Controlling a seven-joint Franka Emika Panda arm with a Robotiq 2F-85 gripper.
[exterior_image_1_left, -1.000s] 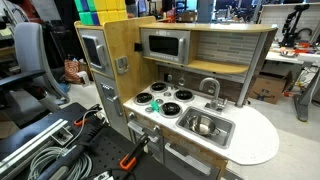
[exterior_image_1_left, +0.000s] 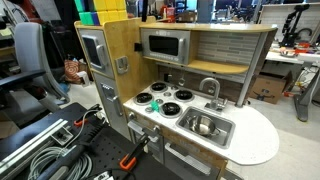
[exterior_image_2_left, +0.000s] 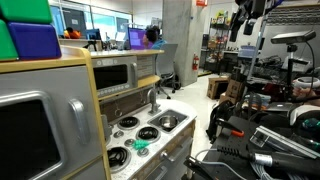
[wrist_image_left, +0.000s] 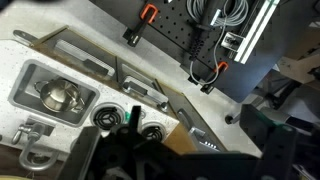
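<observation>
My gripper (exterior_image_2_left: 247, 22) hangs high at the upper right in exterior view 2, well above the counter. The wrist view looks down past the gripper, whose dark fingers stand wide apart, open, with nothing seen held between them. A metal pot (exterior_image_1_left: 204, 127) sits in the sink (exterior_image_1_left: 223, 130) of a toy kitchen. On the stove, a green object (exterior_image_2_left: 141, 144) lies among the burners; its exact kind is hard to tell. In the wrist view the pot (wrist_image_left: 60, 96) shows at the left, while the gripper partly covers the stove.
A microwave (exterior_image_1_left: 165, 45) sits under the wooden shelf. The faucet (exterior_image_1_left: 212, 90) rises behind the sink, and a tall cabinet (exterior_image_1_left: 95, 50) stands left of the stove. Cables (wrist_image_left: 222, 12) lie on the dark base in front. White counter right of the sink is clear.
The pot, green object and kitchen look unchanged. Dark parts at the top edge of exterior view 1 have shifted slightly.
</observation>
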